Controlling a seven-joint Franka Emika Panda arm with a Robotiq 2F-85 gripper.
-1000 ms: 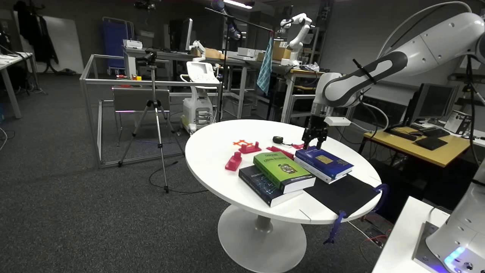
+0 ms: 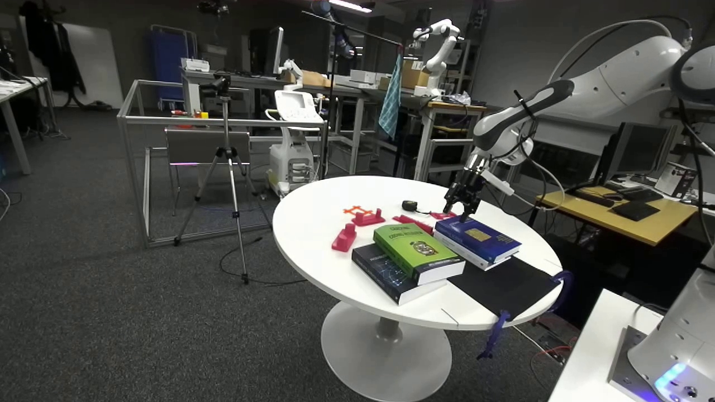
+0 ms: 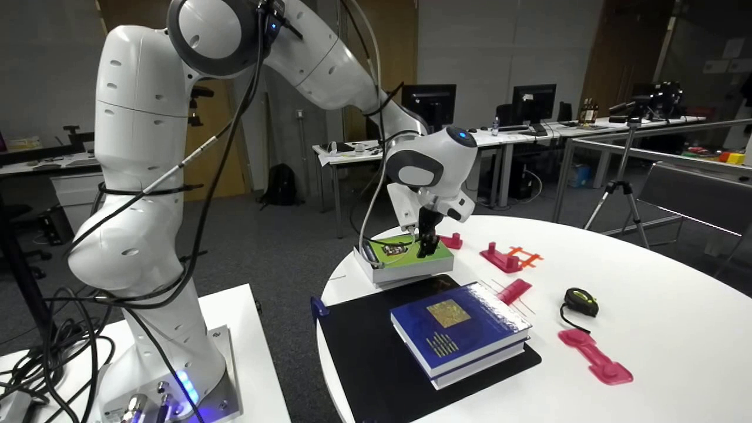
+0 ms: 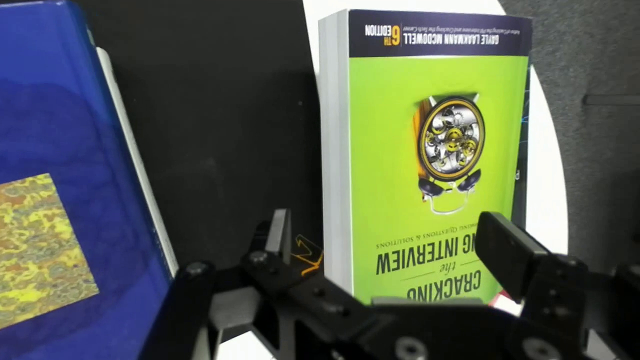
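A green book (image 2: 419, 248) lies on a dark book (image 2: 389, 273), and its cover fills the right half of the wrist view (image 4: 438, 162). A blue book (image 2: 477, 235) rests on another white-edged book, partly over a black mat (image 3: 366, 352). My gripper is open and empty, raised above the table. In the wrist view its left finger appears beside the green book's page edge, while the right one overlaps the cover. Exterior view 2 shows the gripper (image 3: 426, 248) in front of the green book; exact height cannot be told.
Pink printed parts (image 3: 596, 358), an orange piece (image 3: 525, 256) and a black tape measure (image 3: 580, 302) are spread over the white table (image 3: 677, 338). Purple clamps (image 2: 496, 334) grip the mat at the table's edge. Bare tabletop shows on the side away from the books.
The wrist and gripper have tilted, having hung nearly straight down before, and the forearm has shifted slightly. The books and other table items have stayed in place.
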